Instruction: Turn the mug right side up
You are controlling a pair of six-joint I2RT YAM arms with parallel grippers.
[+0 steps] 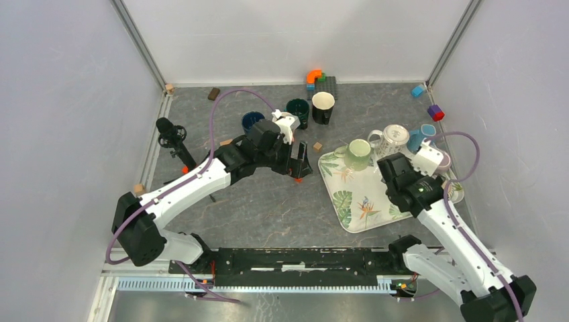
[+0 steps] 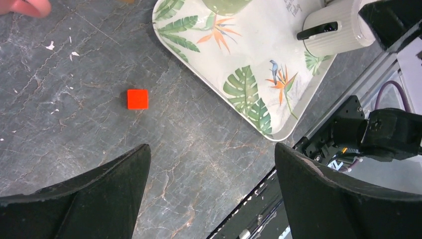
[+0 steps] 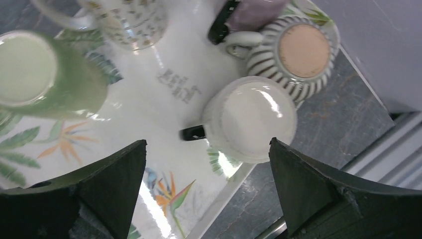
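A patterned floral tray (image 1: 352, 201) holds several mugs. In the right wrist view a white mug with a dark handle (image 3: 249, 119) shows a flat pale top, between the fingers of my open right gripper and beyond their tips. Beside it are a striped mug (image 3: 301, 55), a green mug (image 3: 59, 79) and a patterned mug (image 3: 127, 22). My left gripper is open over the bare table left of the tray, with a red cube (image 2: 137, 99) below.
Upright dark mugs (image 1: 298, 107) and a pink mug, partly hidden, stand at the back. A small wooden cube (image 1: 317, 146) lies left of the tray. The front middle of the table (image 1: 268, 215) is clear.
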